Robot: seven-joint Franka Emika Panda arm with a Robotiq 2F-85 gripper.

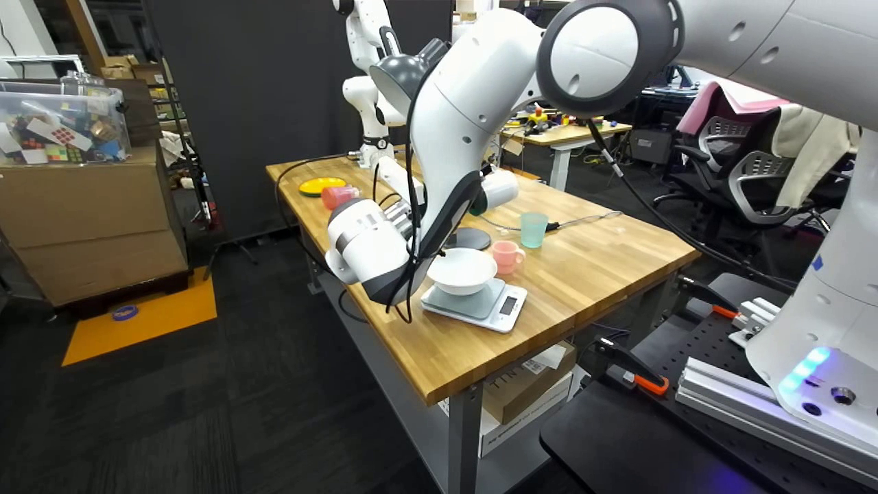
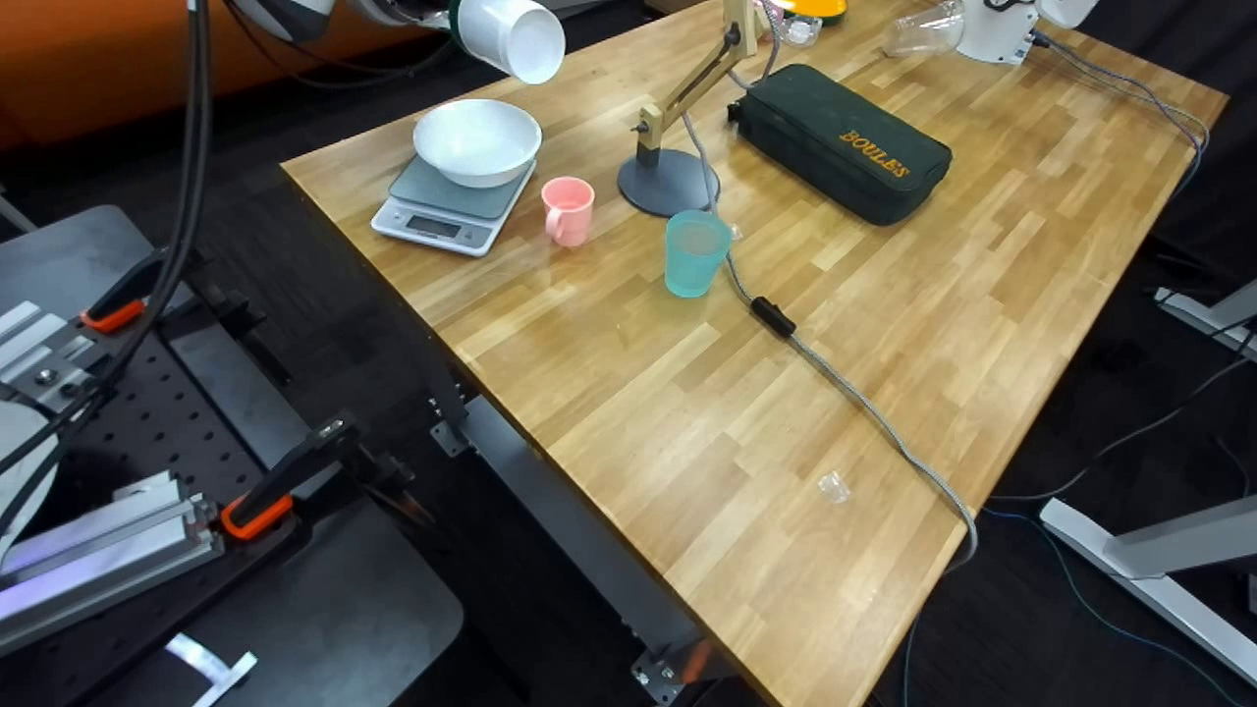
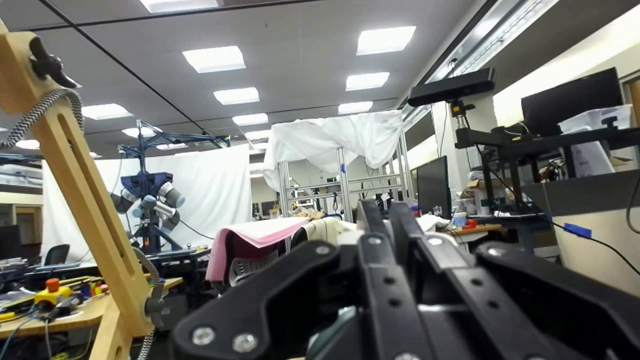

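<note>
My gripper points level across the room in the wrist view, its black fingers close together. A white cup with a dark green part (image 1: 498, 189) is held sideways beyond the wrist in exterior view 1. At the top of exterior view 2, the cup (image 2: 513, 37) has its mouth facing right and slightly down. Only a bit of green (image 3: 334, 331) shows below the fingers, so the exact grip is hidden. A white bowl (image 2: 477, 141) sits on the kitchen scale (image 2: 433, 226), left of and below the cup.
A pink mug (image 2: 569, 212), a teal cup (image 2: 695, 253) and the lamp base (image 2: 668, 183) stand near the scale. The wooden lamp arm (image 3: 90, 180) rises close to my gripper. A black case (image 2: 840, 143) lies farther along; the front right of the table is mostly clear.
</note>
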